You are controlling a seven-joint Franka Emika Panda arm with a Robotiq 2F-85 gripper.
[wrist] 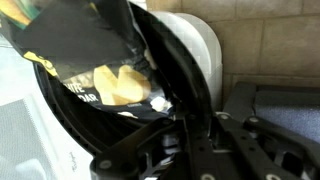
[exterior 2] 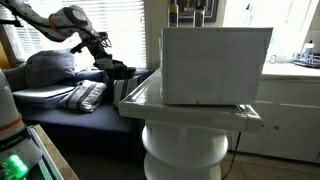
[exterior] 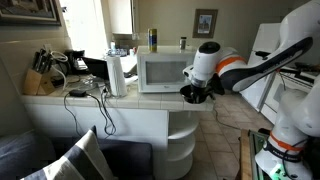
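A black round container (wrist: 201, 62) with a wide rim fills much of the wrist view, and snack packets (wrist: 118, 82) in dark and yellow wrapping lie inside it. At its near side my gripper is shut on the rim; the dark fingertips blend with it. In exterior view 1 the container (exterior: 193, 94) shows small and dark below the arm's wrist, in front of the counter's right end. Exterior view 2 has the gripper (exterior 2: 104, 62) at the left, with the dark container (exterior 2: 117, 72) beside it, against the sofa area.
A white microwave (exterior: 175, 72) stands on the counter beside the arm, with a can (exterior: 153, 40) on top. White rounded shelves (exterior: 181, 150) sit below the counter end. A dark sofa (exterior: 115, 159) is at front left. Tiled floor (exterior: 212, 150) lies open to the right of the shelves.
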